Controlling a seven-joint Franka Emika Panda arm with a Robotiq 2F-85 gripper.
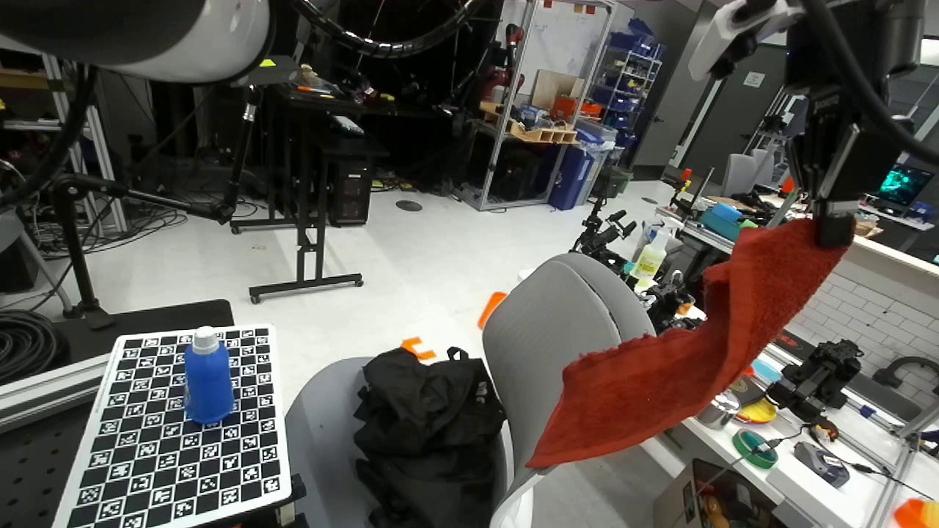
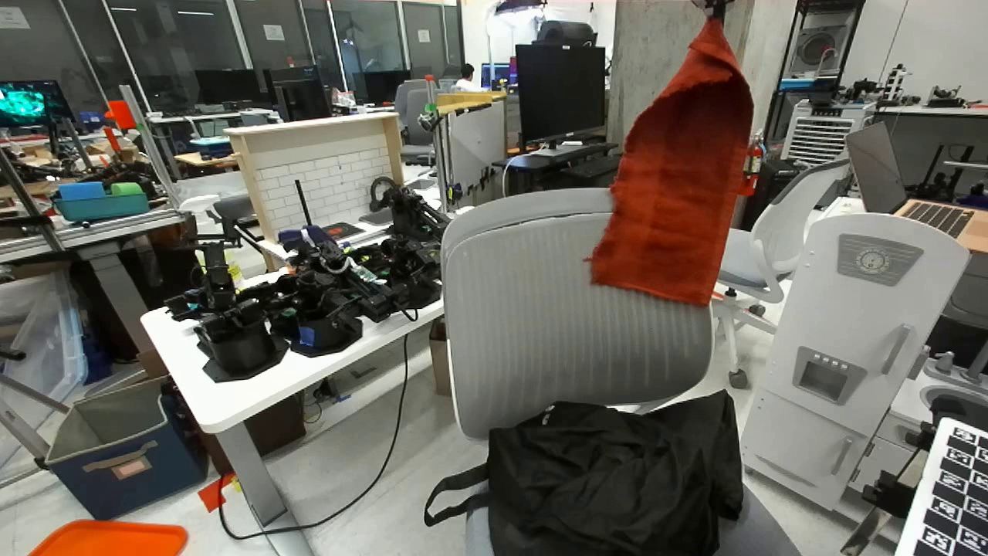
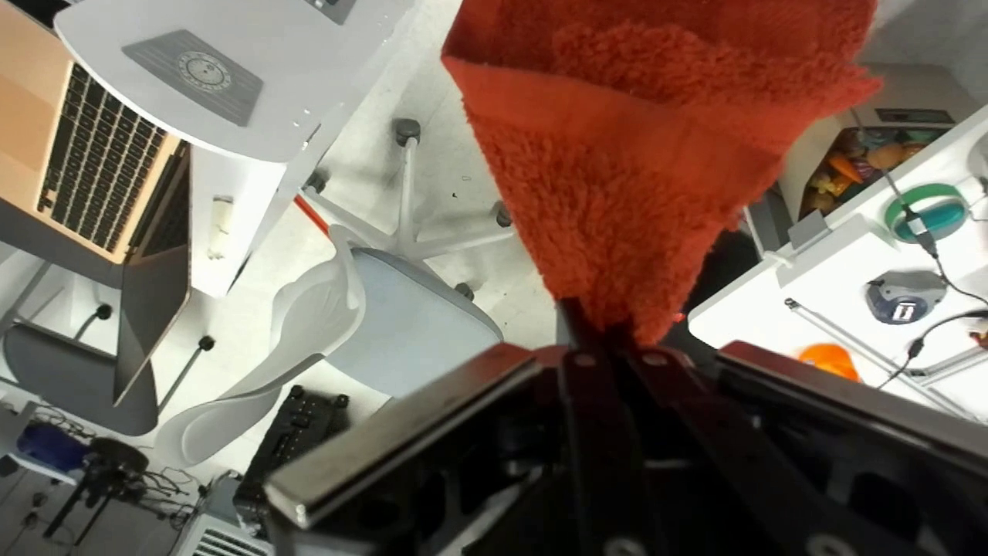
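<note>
A red-orange towel (image 1: 669,369) hangs from my gripper (image 1: 834,230), pinched at one corner. The gripper is shut, and the cloth (image 3: 611,213) runs out from between its fingertips in the wrist view. In the second exterior view the towel (image 2: 681,176) drops from the gripper at the top edge, its lower end in front of the upper right of the grey chair's backrest (image 2: 574,306). Whether cloth and backrest touch, I cannot tell.
A black bag (image 2: 611,472) lies on the chair's seat. Off to one side, a blue bottle (image 1: 208,378) with a white cap stands on a checkered board (image 1: 167,493). A white table (image 2: 222,398) carries black robot arms. A toy fridge (image 2: 834,371) stands to the right.
</note>
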